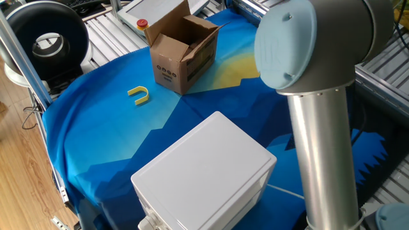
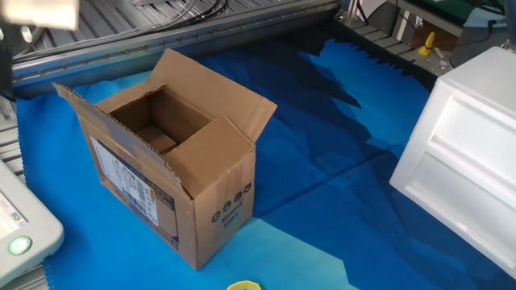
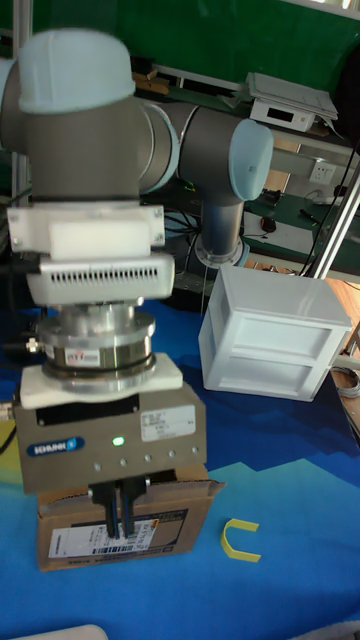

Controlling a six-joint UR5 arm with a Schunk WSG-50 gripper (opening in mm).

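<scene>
Hanging from the arm in exterior view 3, my gripper (image 3: 119, 530) points down, its two dark fingers close together with nothing visible between them. It overlaps the cardboard box (image 3: 181, 533) there; how far apart they are is unclear. The box (image 2: 226, 205) stands upright with its flaps open, and the part of its inside that shows looks empty. A yellow U-shaped piece (image 1: 147, 96) lies flat on the blue cloth beside the box (image 1: 167, 73). The white drawer unit (image 1: 204, 172) stands apart from both, its drawer fronts (image 3: 279, 333) looking closed in exterior view 3.
The blue cloth (image 1: 96, 128) is bare between the yellow piece and the drawer unit. A device with a red button (image 1: 142, 24) sits behind the box. The metal arm link (image 1: 323, 160) rises along the drawer unit's right side in exterior view 1.
</scene>
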